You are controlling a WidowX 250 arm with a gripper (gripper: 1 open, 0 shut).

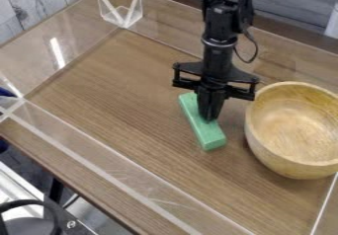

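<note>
My black gripper [209, 107] reaches down from the top of the view onto the wooden table, its tips at the upper end of a green oblong block [204, 129]. The fingertips are small and dark, and I cannot tell whether anything is between them; the gripper looks shut. The green block lies on the table, pointing toward the lower right.
A large tan bowl [291, 130] sits just right of the block and gripper. A clear plastic object [121, 8] stands at the back left. The table's left and front are mostly bare, with dark cables at the lower left corner.
</note>
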